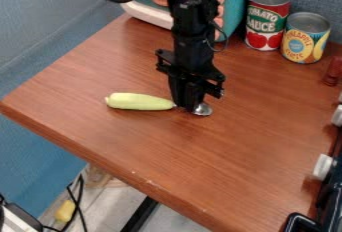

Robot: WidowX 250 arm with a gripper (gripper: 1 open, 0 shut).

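Note:
My black gripper (189,101) is low over the wooden table (107,146), right at a pale yellow-green corn cob (134,101) lying lengthwise. A shiny metal piece (202,109), like a spoon's bowl, shows just right of the gripper, partly hidden by it. Whether the fingers are shut or hold anything cannot be made out.
A tomato can (266,21) and a yellow can (305,39) stand at the back right beside a teal and white appliance. A small red object (334,71) and a black device with white knobs line the right edge. The front left of the table is clear.

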